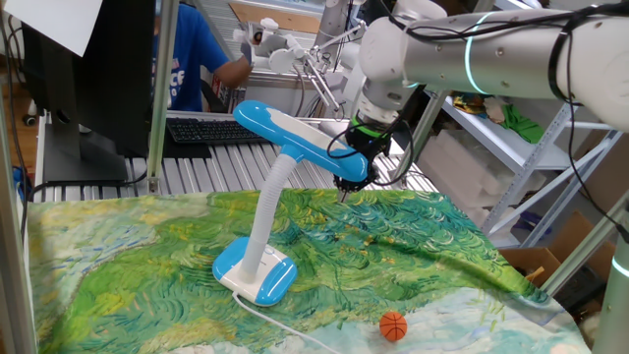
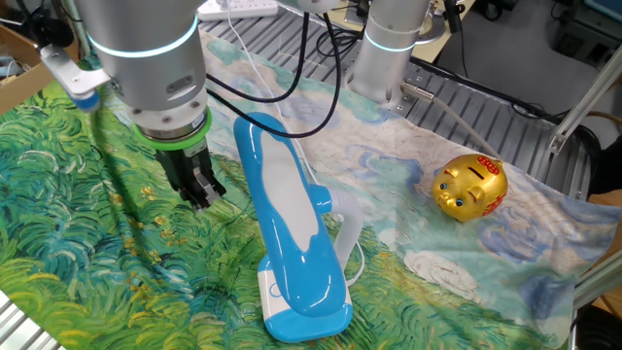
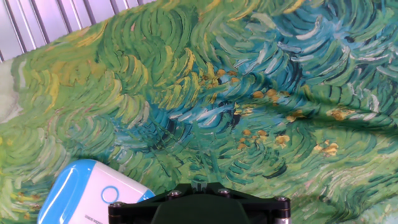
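Observation:
A blue and white desk lamp (image 1: pixel 257 211) stands on the patterned cloth, its long head tilted over the base. From the opposite side, the lamp head (image 2: pixel 292 219) hides part of the neck. My gripper (image 2: pixel 204 199) hangs above the cloth beside the lamp head, apart from it. In the wrist view the black gripper shows at the bottom edge, its fingertips together and nothing visible between them. The lamp base (image 3: pixel 93 196) is partly in view at lower left there. Behind the lamp head, the gripper is partly hidden in exterior view 1.
A small orange basketball (image 1: pixel 393 325) lies near the cloth's front edge. A gold piggy bank (image 2: pixel 469 187) sits on the cloth near the arm's base. The lamp's white cord (image 1: pixel 285 329) runs across the cloth. Beneath my gripper the cloth (image 3: pixel 205 118) is clear.

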